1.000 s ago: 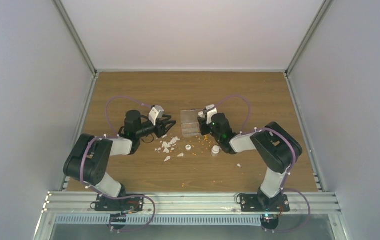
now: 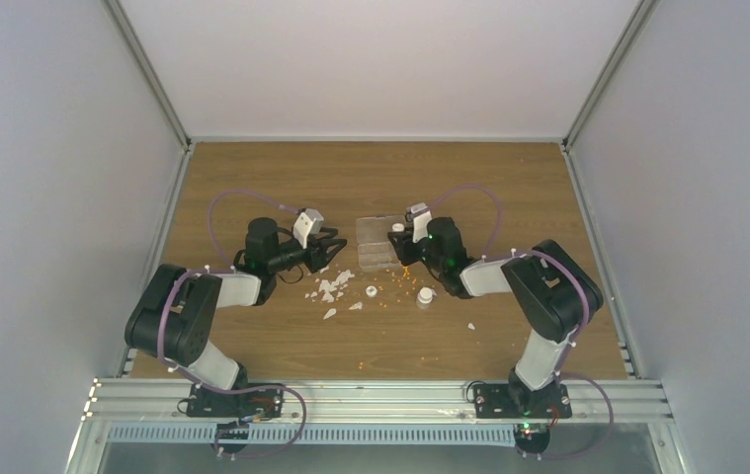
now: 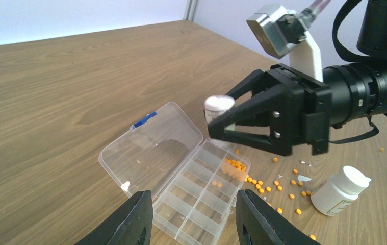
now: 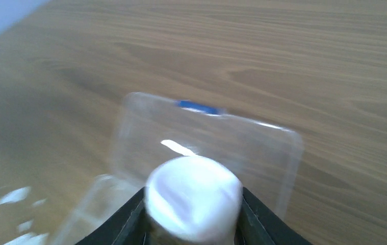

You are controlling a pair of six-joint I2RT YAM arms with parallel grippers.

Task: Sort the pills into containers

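The clear compartment box [image 3: 181,201] lies open on the table, its lid [image 3: 153,143] folded back. Orange pills [image 3: 236,164] fill part of a compartment near its right end; more loose orange pills [image 3: 278,188] are scattered beside the box. Over that end, my right gripper is around a small white bottle [image 3: 218,104], held upside down off the table between its fingers. Its round white top [image 4: 194,199] blocks much of the right wrist view. To the left of the box, my left gripper [image 2: 339,239] stands open and empty. A second white bottle [image 3: 336,191] stands capped on the table.
White scraps [image 2: 329,287] and a small white ring-like piece [image 2: 371,291] lie in front of the box. Behind both arms the wooden table [image 2: 371,173] is bare.
The right arm has shifted slightly to the right and its wrist has turned a little, the white-topped bottle still at its fingers. The left arm has stayed put.
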